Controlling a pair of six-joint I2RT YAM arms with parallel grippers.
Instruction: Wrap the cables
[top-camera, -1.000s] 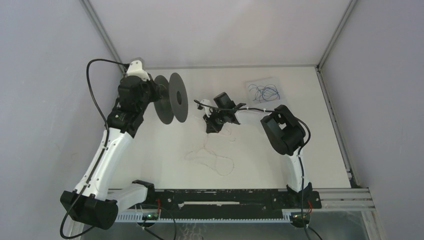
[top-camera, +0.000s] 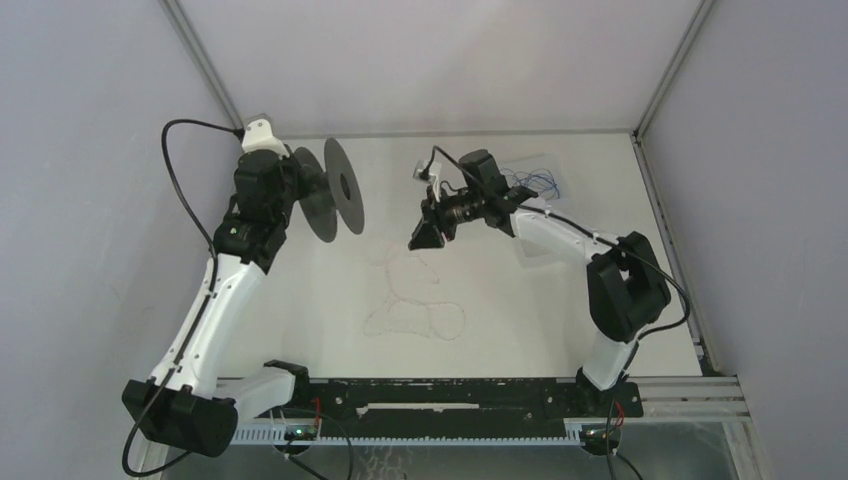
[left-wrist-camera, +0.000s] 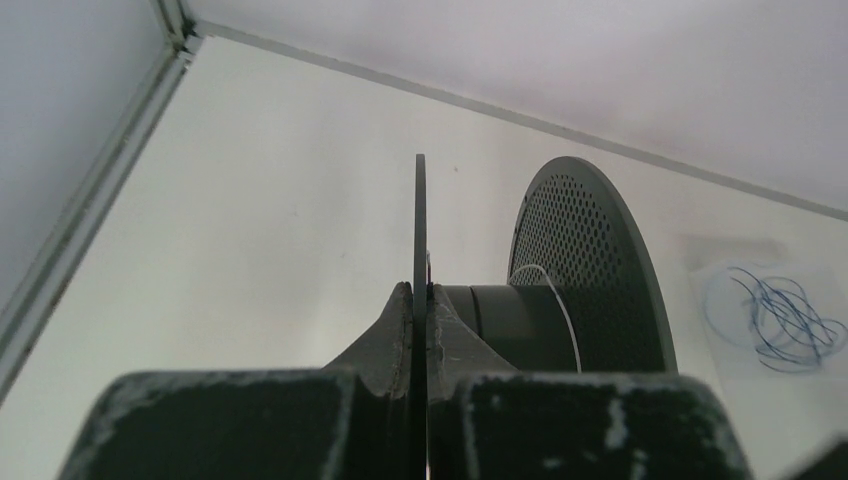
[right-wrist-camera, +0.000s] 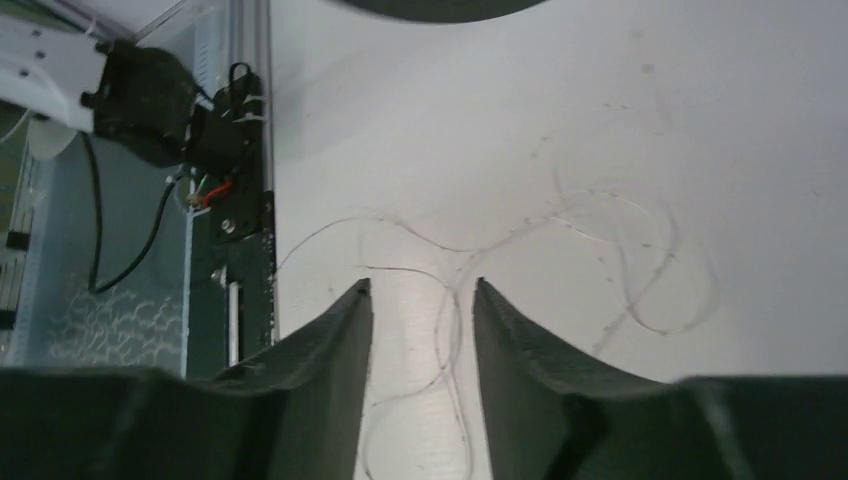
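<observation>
A large dark reel (top-camera: 345, 187) with two round flanges hangs at the left, off the table. My left gripper is shut on the thin edge of its near flange (left-wrist-camera: 420, 200), seen edge-on; the drum (left-wrist-camera: 515, 320) and perforated far flange (left-wrist-camera: 595, 265) lie to the right. A thin pale strand (left-wrist-camera: 562, 305) crosses beside the drum. On the white table a faint pinkish cable (top-camera: 463, 320) lies in loose loops. Above it my right gripper stands part open, nothing held between its fingers; loops of cable (right-wrist-camera: 450, 245) show beyond them.
At the back right, a clear tray (top-camera: 510, 168) holds tangled blue cables (top-camera: 540, 182), partly behind the right arm. Side and back walls enclose the table. Free table surface (top-camera: 510, 335) lies at the front right.
My right arm has lifted and stretched out from the cable. The reel swayed slightly leftward with my left gripper. The cable loops shifted a little.
</observation>
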